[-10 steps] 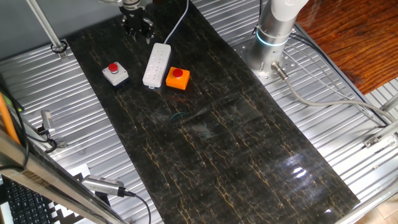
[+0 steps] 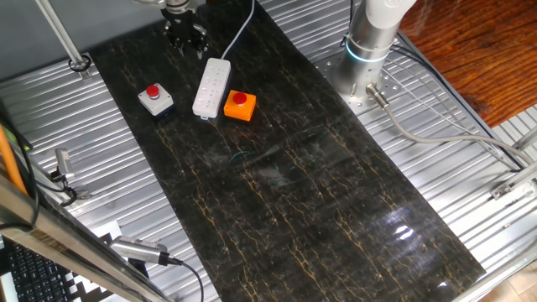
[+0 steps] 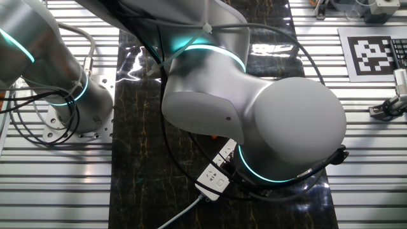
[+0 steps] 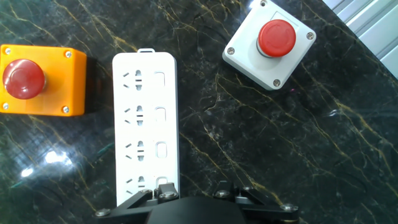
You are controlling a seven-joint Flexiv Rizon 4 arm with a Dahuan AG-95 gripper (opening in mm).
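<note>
At the far end of the table in exterior view 1, my gripper (image 2: 190,49) points down with its fingers apart and nothing between them. In the wrist view the gripper shows at the bottom edge, open, its left finger overlapping the near end of a white power strip (image 4: 146,118). A grey-white box with a red push button (image 4: 276,38) lies to the strip's right. On the other side stands an orange box (image 4: 62,81) with its own red button (image 4: 24,79). Exterior view 2 shows part of the strip (image 3: 213,179), the arm covering much of the rest.
A white cable (image 2: 241,35) runs from the strip's far end. Most of the dark marble-patterned board (image 2: 294,218) is bare. Ribbed metal decking (image 2: 109,143) borders it, and the arm's base (image 2: 357,80) stands at the right edge.
</note>
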